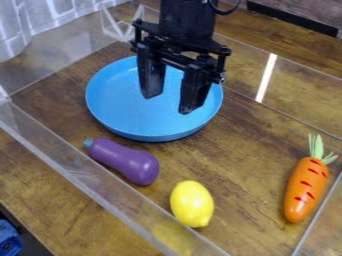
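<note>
The black gripper [171, 84] hangs over a blue plate [134, 125], its two fingers spread apart, with nothing visible between them. Below the plate lies a purple eggplant [123, 157]. A yellow lemon [191, 204] sits at the lower middle, and an orange carrot [305, 189] with green leaves lies at the right.
Clear plastic walls [80, 200] edge the wooden surface at left and front. A blue object [11, 242] is at the bottom left corner, outside the wall. Bare wood lies right of the plate.
</note>
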